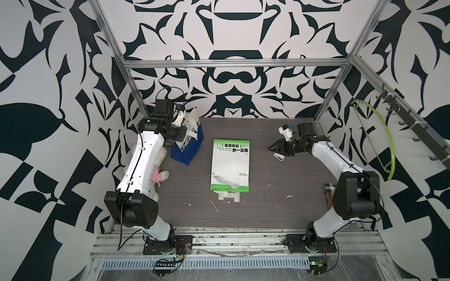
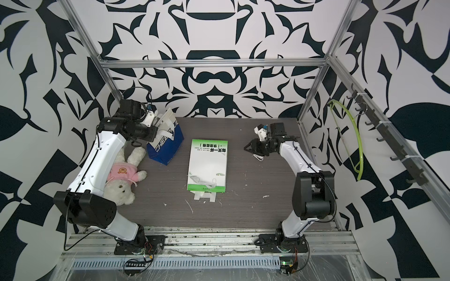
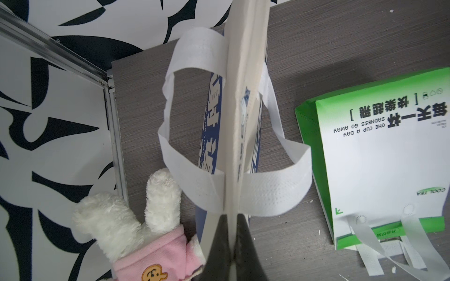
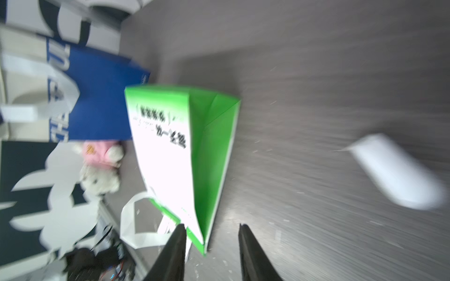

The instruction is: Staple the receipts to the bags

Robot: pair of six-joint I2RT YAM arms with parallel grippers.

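Note:
The blue-and-white paper bag (image 1: 188, 149) stands at the back left. My left gripper is shut on its folded edge, and a thin pale strip shows between the fingers. The bag's loose white handles (image 3: 276, 187) spread to both sides. In the middle of the table lies a green-and-white bag (image 1: 230, 164), handles toward the front. A white, stapler-like object (image 4: 398, 171) rests on the table at the right, blurred in the right wrist view. Near it, my right gripper is open, nothing between its fingers. No receipt can be made out.
A plush toy (image 2: 124, 175) in a pink shirt lies on the left beneath my left arm. A brown patterned object (image 1: 329, 193) sits partly hidden by my right arm. Small scraps litter the front; the table between green bag and right arm is clear.

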